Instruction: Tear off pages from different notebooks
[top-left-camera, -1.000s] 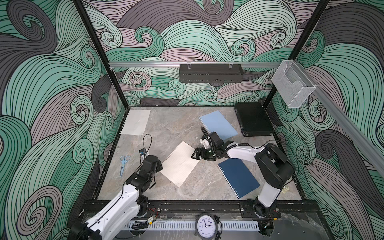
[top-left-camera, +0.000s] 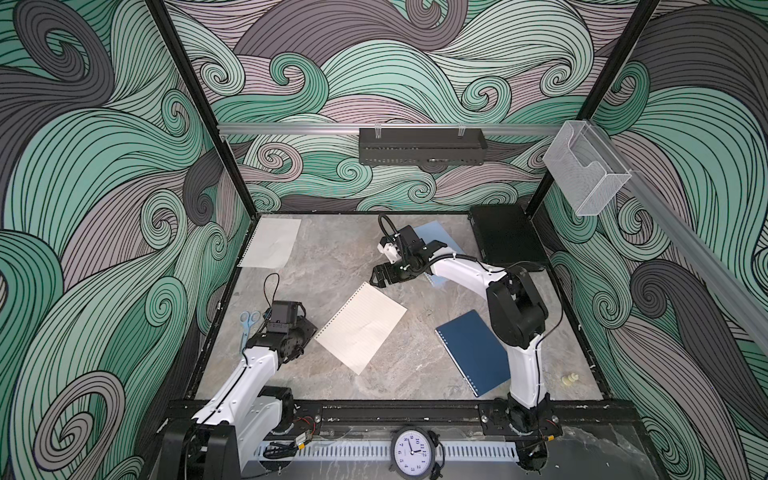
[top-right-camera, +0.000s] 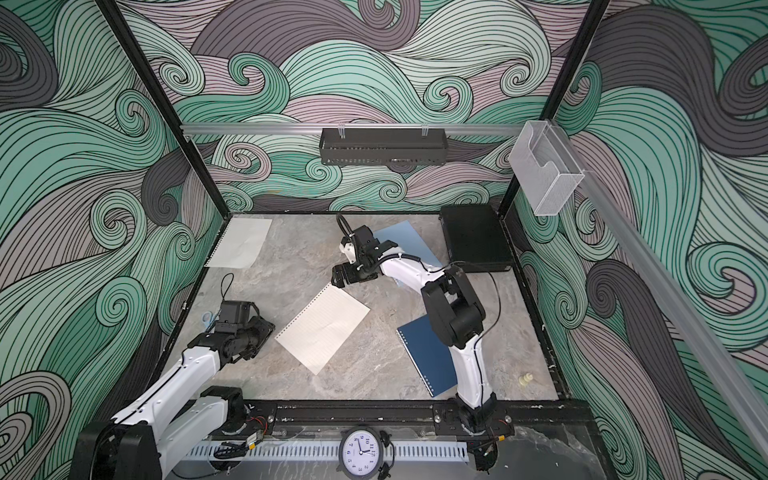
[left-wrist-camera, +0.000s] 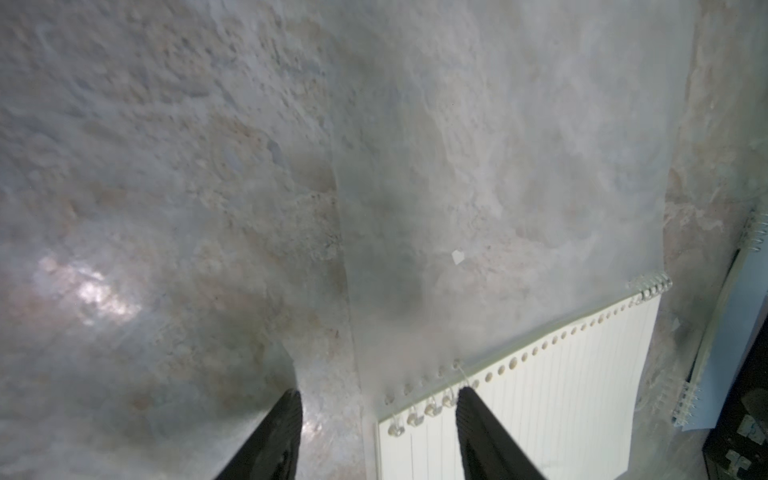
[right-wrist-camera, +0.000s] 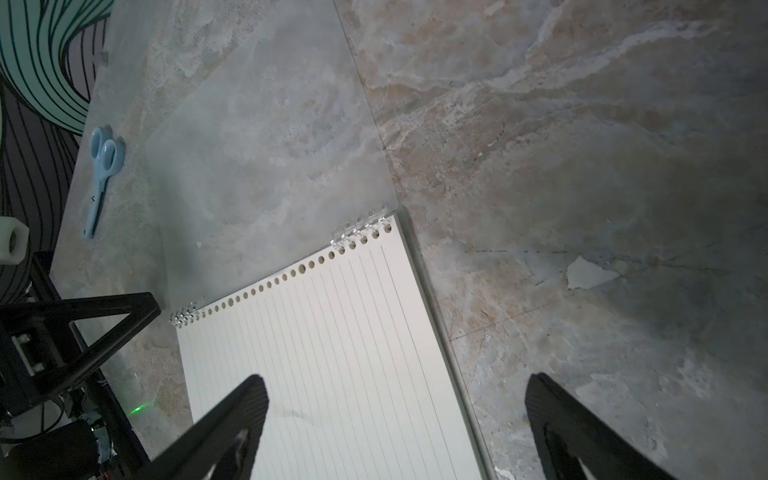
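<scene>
The notebook (top-left-camera: 361, 326) lies mid-table, turned to a lined cream page with holes along its spiral edge. Its clear cover (left-wrist-camera: 512, 184) is folded flat beyond the spiral. My left gripper stands open near one end of that spiral edge, nothing held. Over the far end of the notebook, my right gripper is open, its fingers spread wide and empty. A dark blue notebook (top-left-camera: 473, 348) lies front right, partly behind the right arm. Farther back is a light blue notebook (top-left-camera: 434, 233), also partly covered by that arm. A white sheet (top-left-camera: 270, 243) with a holed edge rests back left.
Blue scissors (right-wrist-camera: 102, 172) lie by the left edge. A black case (top-left-camera: 506, 234) fills the back right corner. Small paper scraps (right-wrist-camera: 590, 273) dot the table. Bare table shows between the white sheet and the mid-table notebook.
My right gripper has moved back and left, toward the notebook's far corner. My left gripper has turned and drawn back left from the page. The notebooks look unmoved.
</scene>
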